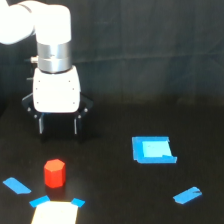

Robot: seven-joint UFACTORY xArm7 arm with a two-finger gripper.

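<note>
A white robot arm hangs from the upper left, its gripper (59, 124) pointing down with its two dark fingers apart and nothing between them. Below it on the black surface stands a red hexagonal block (55, 173). At the bottom left lies a pale yellow square (54, 213) with blue tape pieces at its corners, cut off by the frame's edge. Right of centre is a light blue square (156, 148) bordered by darker blue tape.
Loose blue tape strips lie at the left (17, 186) and lower right (187, 195). The surface between the red block and the taped square is clear. A dark backdrop fills the rear.
</note>
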